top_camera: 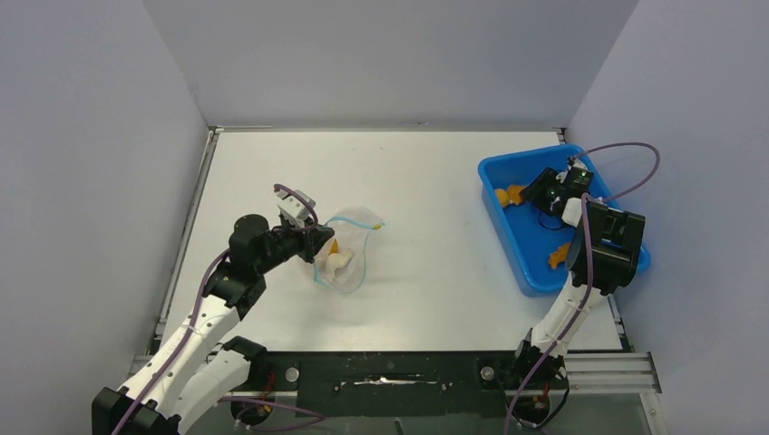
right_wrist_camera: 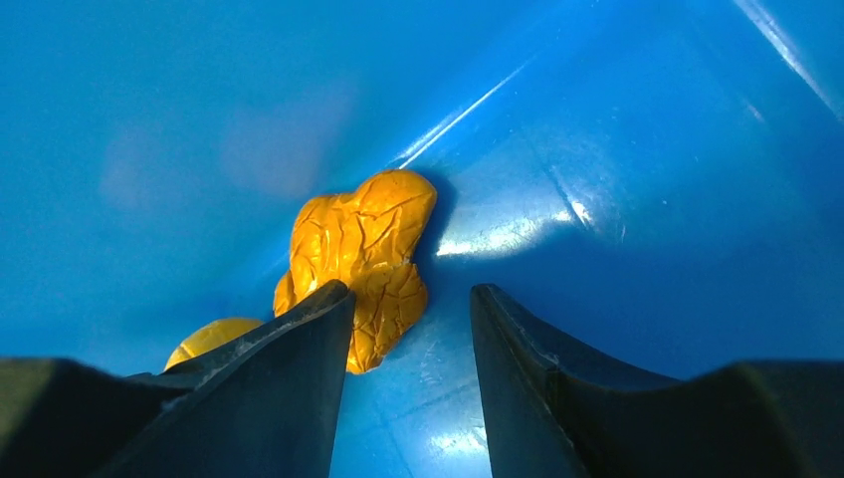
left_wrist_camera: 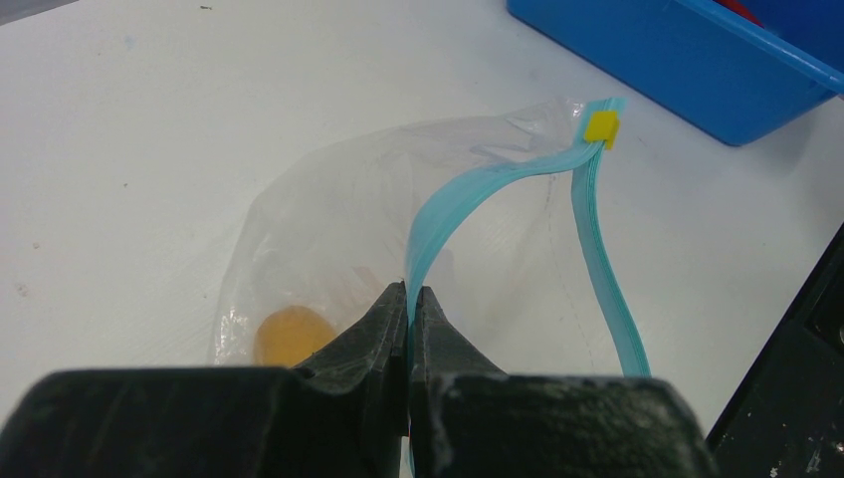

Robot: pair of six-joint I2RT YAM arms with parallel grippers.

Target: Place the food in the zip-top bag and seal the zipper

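Observation:
A clear zip top bag (left_wrist_camera: 328,199) with a light-blue zipper strip (left_wrist_camera: 478,184) lies on the left of the table, its mouth spread apart. My left gripper is shut on one side of that strip. Inside the bag show an orange piece (left_wrist_camera: 292,337) and, in the top view, a pale piece (top_camera: 338,262). Over the blue bin (top_camera: 508,245) my right gripper stands part open with nothing gripped. A brown-orange lumpy food piece (right_wrist_camera: 363,254) lies on the bin floor, partly behind its left finger (right_wrist_camera: 309,368).
A round yellow-orange piece (right_wrist_camera: 214,339) touches or nearly touches the lumpy one. Another orange piece (top_camera: 559,256) lies nearer the bin's front. A yellow slider (left_wrist_camera: 602,126) sits at the strip's far end. Between bag and bin the white table (top_camera: 426,227) is clear.

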